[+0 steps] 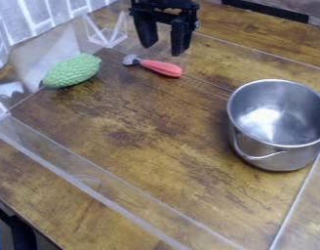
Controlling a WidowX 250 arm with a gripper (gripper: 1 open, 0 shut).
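The black gripper (164,39) hangs at the top middle, its two fingers apart and nothing seen between them. Just below it, a red-handled utensil (163,67) with a metal head lies on the wooden table. A green bumpy vegetable-like object (73,70) lies to the left. A steel pot (275,126) stands on the right.
The wooden table (137,146) is bare through the middle and front. Clear panels or strips run along the left and front edges, and a white curtain-like cloth (39,20) is at the top left.
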